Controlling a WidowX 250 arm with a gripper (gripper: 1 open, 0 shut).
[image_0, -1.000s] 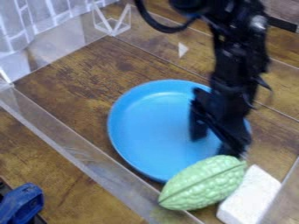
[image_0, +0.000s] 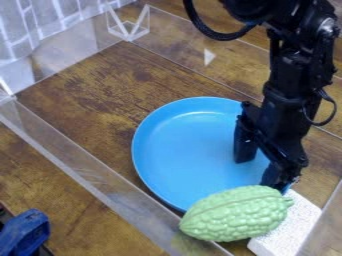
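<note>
A blue round plate (image_0: 178, 155) lies on the wooden floor of the clear-walled tray. My black gripper (image_0: 265, 160) is lowered over the plate's right half, its tips near the plate surface; whether it is open or shut is hard to make out. A pale green bumpy melon-like object (image_0: 234, 213) lies at the plate's front edge, below the gripper.
A white block (image_0: 289, 233) sits at the front right beside the green object. A dark blue object (image_0: 20, 233) is at the lower left outside the clear wall. The wooden area at the upper left is clear.
Compared with a second ago the view is sharper and the gripper sits slightly further right. The plate and green object appear slightly shifted since about a second ago.
</note>
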